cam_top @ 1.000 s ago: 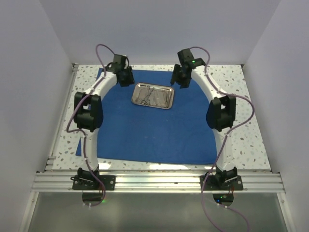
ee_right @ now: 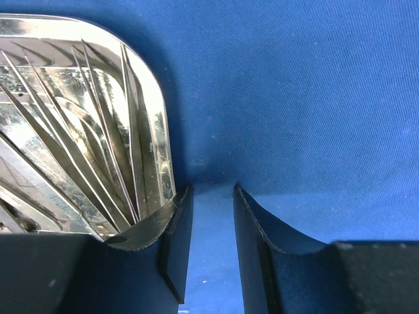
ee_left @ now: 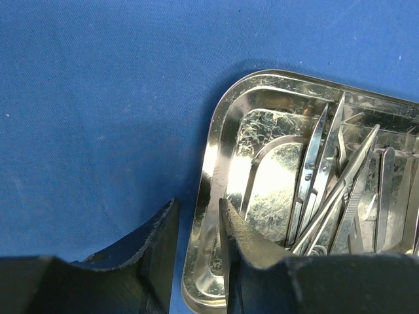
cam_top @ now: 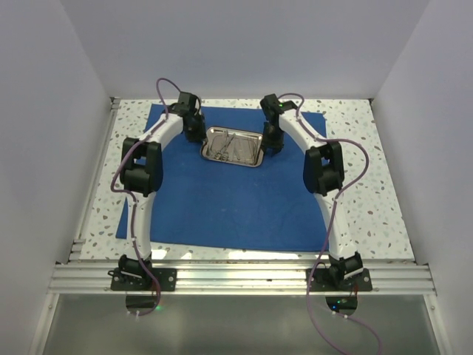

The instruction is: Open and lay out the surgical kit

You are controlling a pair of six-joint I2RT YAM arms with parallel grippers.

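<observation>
The silver metal tray (cam_top: 231, 163) lies on the blue cloth, filled with several steel instruments (ee_left: 327, 176). At its left end, my left gripper stands part open with the tray's rim (ee_left: 204, 186) running between its fingers. My right gripper, also part open, is down at the right end. Its inner finger (ee_right: 171, 222) covers part of the tray's rim (ee_right: 162, 140) there, and blue cloth shows in the gap. Whether either finger touches the metal cannot be told. More slim instruments (ee_right: 91, 118) lean along the tray's right side.
The blue cloth (cam_top: 229, 211) is bare in front of the tray, with wide free room down to its front edge. Speckled table surface (cam_top: 366, 200) borders the cloth, and a pale wall (cam_top: 244, 48) rises behind.
Both grippers have come closer to the tray's ends, the right one moving left and the left one slightly forward. The tray sits in the same place as before.
</observation>
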